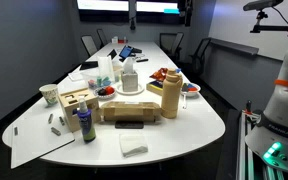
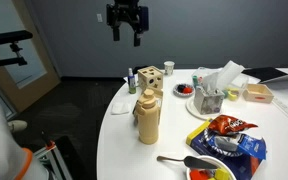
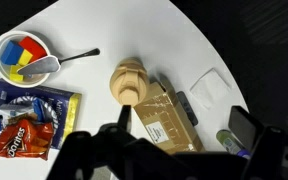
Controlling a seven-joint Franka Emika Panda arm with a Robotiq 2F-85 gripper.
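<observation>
My gripper (image 2: 127,37) hangs high above the table, its fingers spread wide and the space between them empty. In the wrist view the gripper looks down on the table from well above. A tan bottle-like container (image 1: 171,95) stands upright near the table's middle. Beside it lies a long cardboard box (image 1: 129,111) with a white label visible from above. A white bowl (image 3: 4,73) holds red, blue and yellow pieces, and a dark-handled utensil (image 3: 72,58) rests across its rim. Snack bags (image 3: 22,138), one red and marked Doritos, lie near the bowl.
A small dark bottle (image 1: 86,124), a wooden box with holes (image 1: 79,100) and a paper cup (image 1: 50,95) stand toward one side. A folded white cloth (image 1: 133,144) and a black item (image 1: 129,125) lie near the cardboard box. Bare tabletop (image 1: 184,140) shows toward the arm.
</observation>
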